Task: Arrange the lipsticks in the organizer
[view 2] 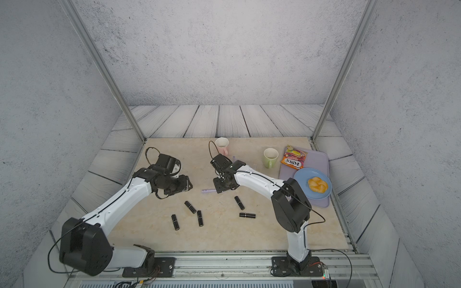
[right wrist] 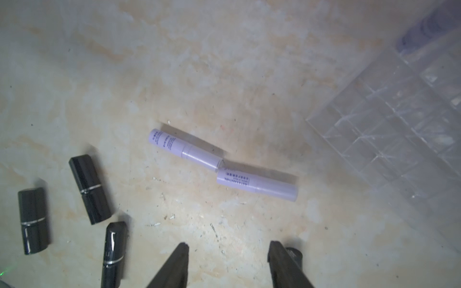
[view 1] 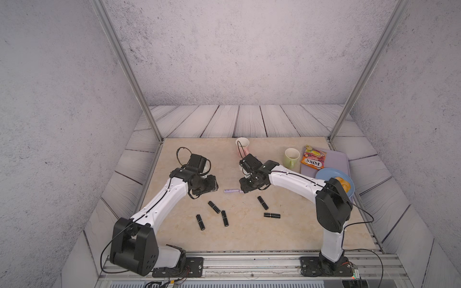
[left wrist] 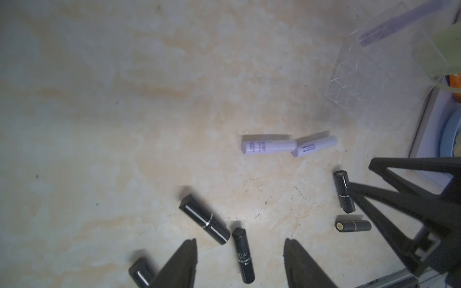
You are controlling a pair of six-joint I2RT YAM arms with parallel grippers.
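Observation:
Two lilac lipsticks (left wrist: pixel 269 147) lie end to end mid-table, with several black lipsticks (right wrist: pixel 90 189) loose in front and to their sides. In both wrist views a clear organizer (right wrist: pixel 365 129) stands to the right, holding a lilac lipstick (left wrist: pixel 401 21); in the top views the right arm largely hides it. My left gripper hangs open above the black lipsticks, nothing between its fingers. My right gripper is above the table near the lilac pair, its fingers apart and empty.
A pink mug (view 2: pixel 221 144) stands at the back, a green mug (view 2: pixel 269 158) right of it. A lilac tray (view 2: pixel 321 158) on the right holds a snack packet (view 2: pixel 294 157) and a blue plate (view 2: pixel 302 192) with orange food. The left back of the table is clear.

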